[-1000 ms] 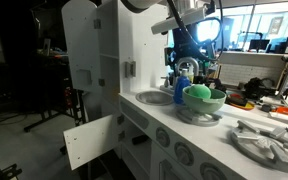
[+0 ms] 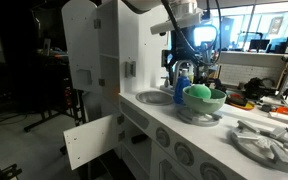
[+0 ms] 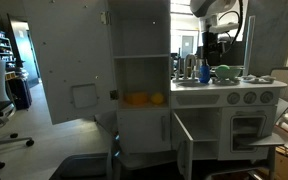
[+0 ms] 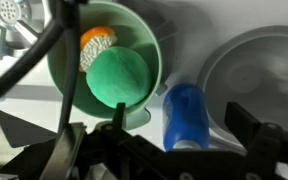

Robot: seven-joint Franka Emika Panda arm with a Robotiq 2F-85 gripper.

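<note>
My gripper is open above the blue bottle, whose upright body lies between the spread fingers in the wrist view. Nothing is held. To the left of the bottle is a green bowl holding a round green item and an orange-and-white one. In exterior view 1 the gripper hangs over the counter, close above the bottle and behind the bowl. Exterior view 2 shows the bottle left of the bowl.
A round grey sink basin lies right of the bottle. Farther along the counter is a round grey stove burner grate. A tall white cabinet stands beside the counter, with orange items on its shelf.
The arm and gripper have shifted slightly near the bottle. The bowl, its contents and the stove burner grate look unmoved.
</note>
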